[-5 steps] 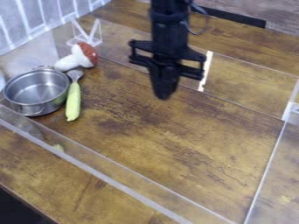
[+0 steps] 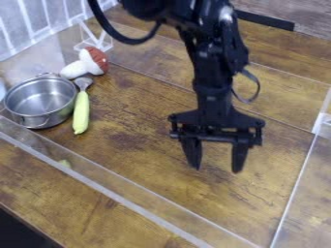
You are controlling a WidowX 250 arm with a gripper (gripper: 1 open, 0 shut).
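The black robot gripper hangs low over the bare wooden table at the centre right, open, its two fingers pointing down with nothing between them. To its left are a steel pot, a yellow-green corn cob lying beside the pot, and a white and red-brown mushroom-like toy behind them.
A clear plastic stand is at the back left near a white brick wall. Clear plastic borders run along the table's edges. The wooden surface in front of and around the gripper is clear.
The arm has come down and toward the front of the table, so the gripper now sits lower in view. The objects at the left have not moved.
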